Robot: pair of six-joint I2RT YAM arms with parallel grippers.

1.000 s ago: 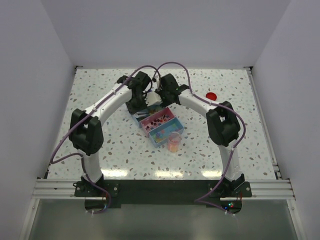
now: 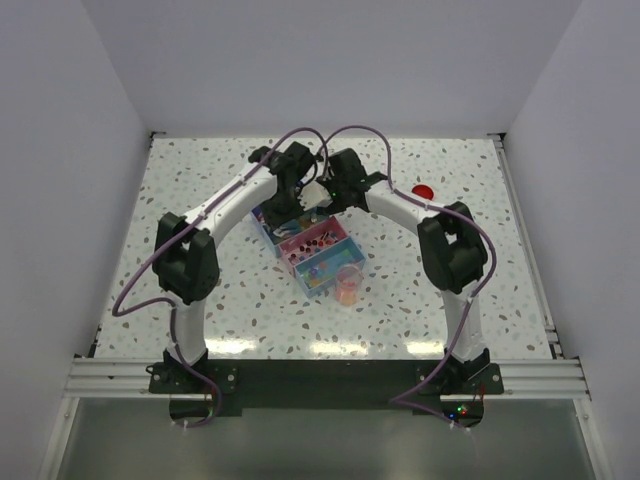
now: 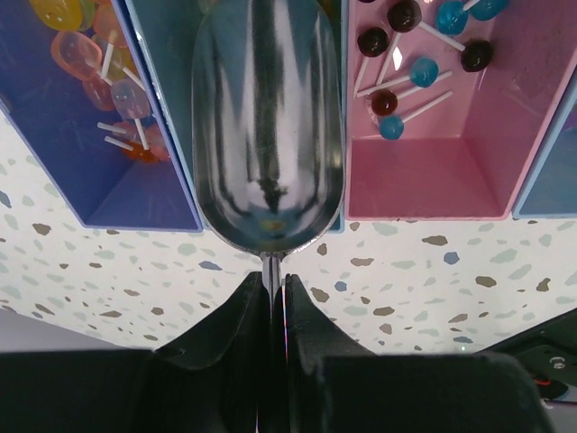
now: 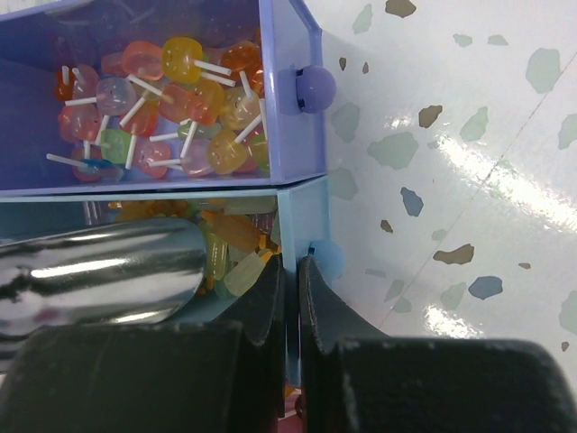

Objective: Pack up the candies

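My left gripper is shut on the thin handle of a shiny metal scoop. The scoop's bowl lies within the light blue bin, and no candy shows on the metal surface in view. In the right wrist view, its rounded tip is beside wrapped gummy candies at the bin's end. My right gripper is shut on the end wall of this light blue bin, close to its round knob. From above, the arms hide much of the bin.
Lollipops fill the purple-blue bin on one side. The pink bin on the other holds dark and blue lollipops. Nearer stands another blue bin, beside a clear jar. A red round item lies at the right.
Both arms have shifted slightly to the right in the top view, the left one more clearly. The pink bin and the jar look unmoved.
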